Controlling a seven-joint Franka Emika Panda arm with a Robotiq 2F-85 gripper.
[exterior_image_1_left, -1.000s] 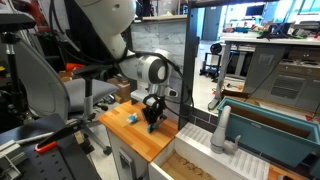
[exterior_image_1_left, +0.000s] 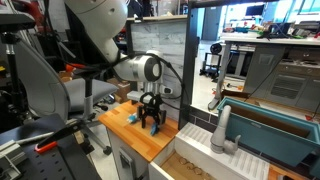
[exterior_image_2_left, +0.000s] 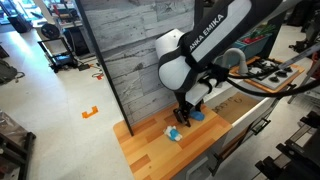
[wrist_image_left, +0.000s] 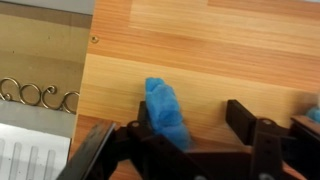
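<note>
A bright blue object (wrist_image_left: 166, 112), perhaps cloth or soft plastic, lies on the wooden counter (wrist_image_left: 205, 70). My gripper is low over the wood with its fingers apart. The left finger (wrist_image_left: 142, 137) is right against the blue object or overlaps it in view, while bare wood shows between the object and the right finger. In exterior view 2 the blue object (exterior_image_2_left: 196, 115) lies beside the gripper (exterior_image_2_left: 184, 123). Exterior view 1 has the blue object (exterior_image_1_left: 155, 128) under the fingers. Whether it is touched cannot be told.
A light blue and white item (exterior_image_2_left: 172, 133) lies on the counter close by. An open drawer (exterior_image_1_left: 200, 165) adjoins the counter, with a grey faucet (exterior_image_1_left: 222, 135) and a teal bin (exterior_image_1_left: 265, 130) beyond. The counter's front half is clear.
The gripper has shifted slightly. The blue object shows more plainly beside them. The other item has stayed put.
</note>
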